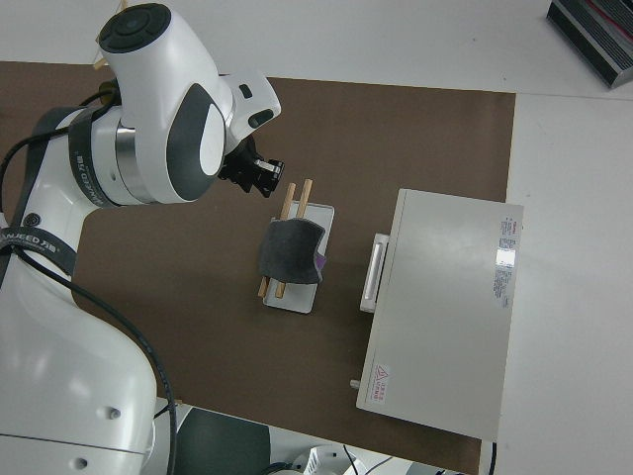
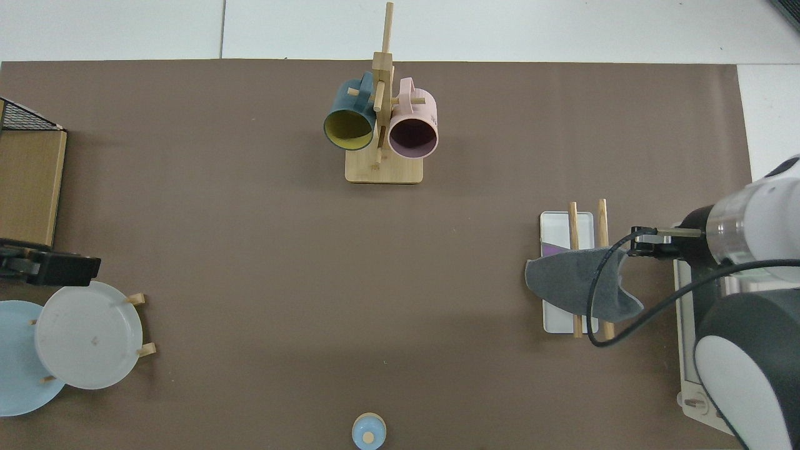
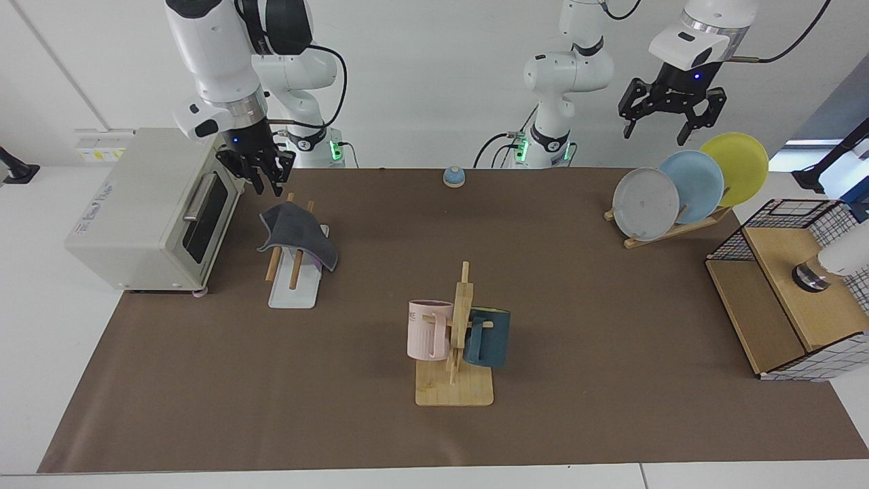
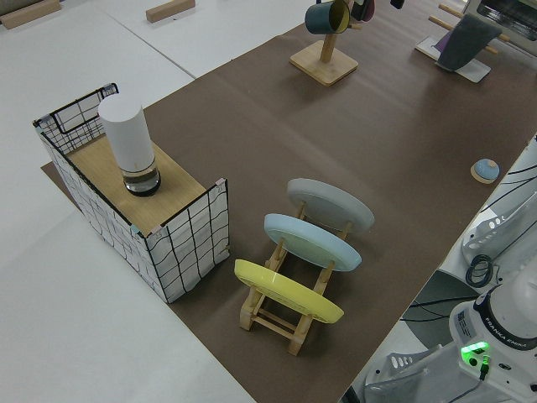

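A grey cloth [image 2: 577,281] hangs over a wooden rack on a white tray [image 3: 293,297]. One gripper [image 3: 261,171], on the arm by the oven, is beside and above the cloth, seen small and dark; whether it is open or shut is unclear. The other gripper [image 3: 668,102] hangs near the plates, its black fingers apart and empty. A pink mug [image 2: 412,120] and a teal mug [image 2: 345,124] hang on a wooden stand [image 2: 382,172].
A white oven [image 1: 445,307] stands beside the cloth. Plates [image 2: 90,337] in a rack and a wire shelf [image 2: 30,180] are at the other side. A small blue dome [image 2: 368,431] lies at the edge. The middle is clear.
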